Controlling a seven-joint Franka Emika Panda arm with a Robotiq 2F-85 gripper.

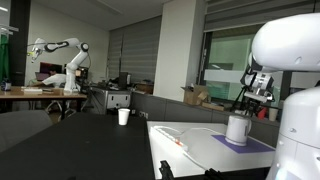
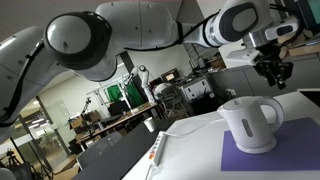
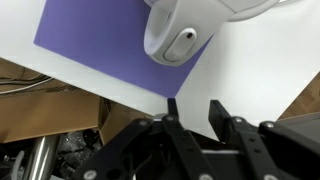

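A white kettle (image 2: 252, 124) stands upright on a purple mat (image 2: 291, 145) on the white table. Its handle is on the right in exterior view 2. My gripper (image 2: 278, 78) hangs above and to the right of the kettle, apart from it. In the wrist view the gripper is open, its dark fingers spread with nothing between them. The kettle's handle end (image 3: 182, 42), with a grey oval switch, shows beyond the fingertips. Only part of the kettle is in that view.
A white power strip (image 2: 157, 149) lies on the table, left of the kettle. A white cup (image 1: 123, 116) stands on a dark surface. Cables and a brown box (image 3: 40, 112) sit beyond the table edge. White tabletop is bare around the mat.
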